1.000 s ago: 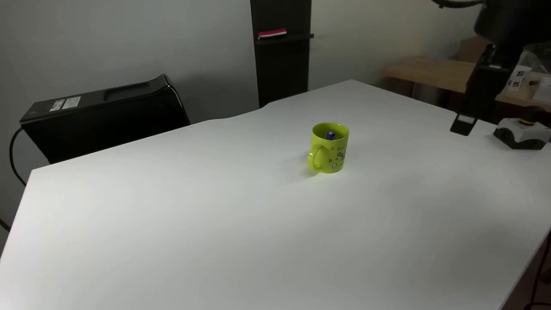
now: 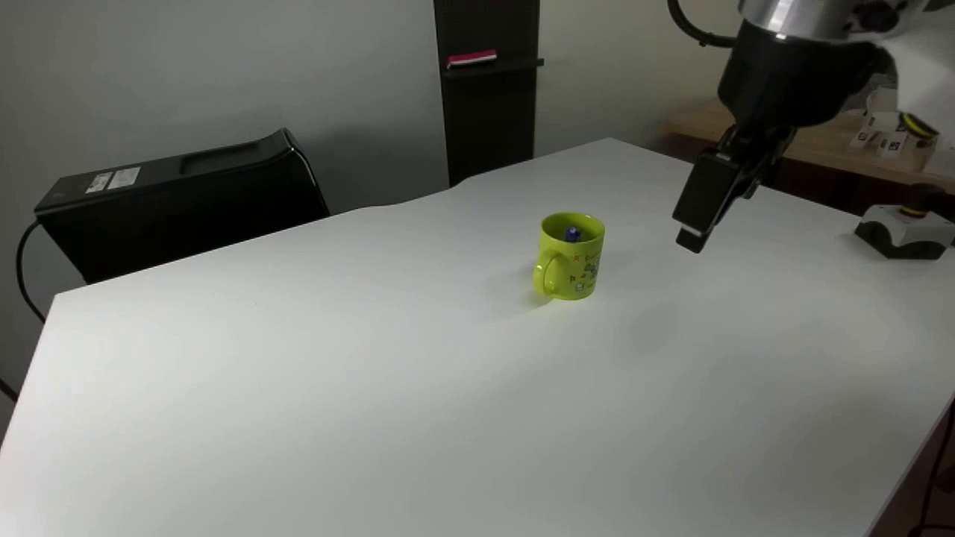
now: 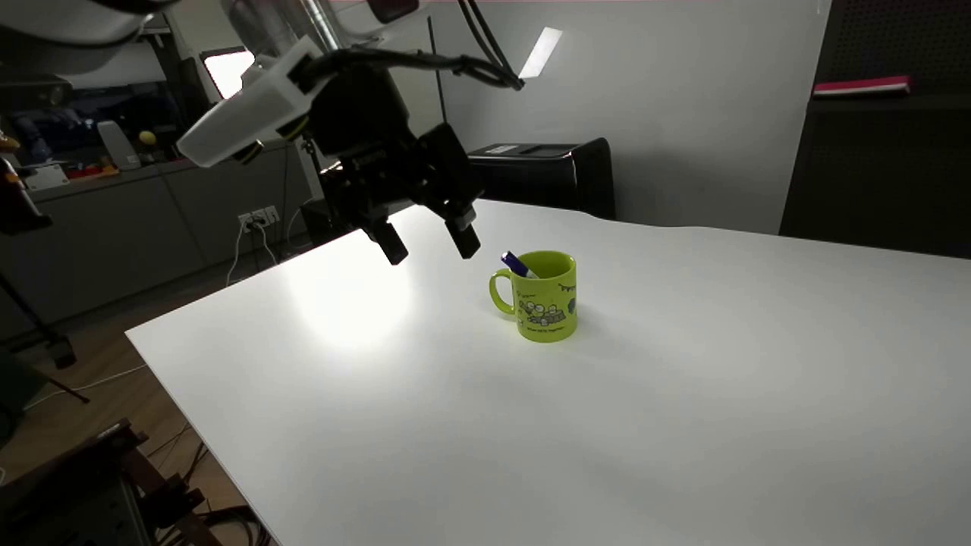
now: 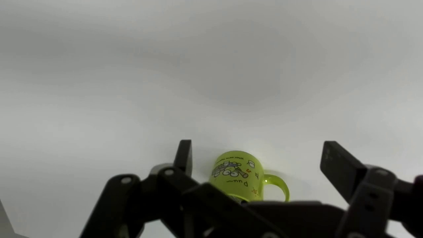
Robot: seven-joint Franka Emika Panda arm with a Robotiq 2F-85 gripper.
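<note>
A yellow-green mug (image 2: 570, 259) with cartoon prints stands upright on the white table. In exterior view 2, a blue-capped marker (image 3: 516, 264) leans inside the mug (image 3: 546, 309), its end poking above the rim. My gripper (image 3: 425, 251) hangs in the air above the table, beside the mug on its handle side in that view. Its fingers are wide apart with nothing between them. In the wrist view the mug (image 4: 238, 174) appears low in the picture, partly covered by the gripper, and the marker is hidden.
Most of the white table (image 2: 313, 385) is bare. A black machine (image 2: 188, 197) stands behind the table's far left edge. At the right edge sits a white and black box with a button (image 2: 909, 231). A dark panel (image 2: 488, 98) rises behind the table.
Over the last second the arm has come in from the right toward the mug, in exterior view 1. Mug and marker have stayed where they were.
</note>
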